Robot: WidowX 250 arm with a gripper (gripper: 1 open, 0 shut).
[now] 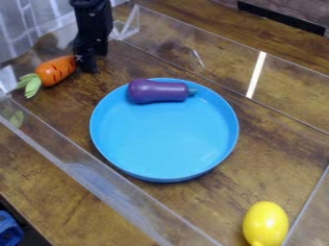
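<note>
A toy carrot (56,71) with green leaves lies on the wooden surface at the left. My black gripper (88,58) is at the top left, low beside the carrot's orange end; its fingertips are dark and hard to make out. A blue plate (164,139) sits in the centre with a purple eggplant (157,91) on its upper part.
A yellow lemon (265,223) lies at the lower right. Clear plastic walls edge the area. A blue object (8,229) shows at the lower left corner. Bare wood surrounds the plate.
</note>
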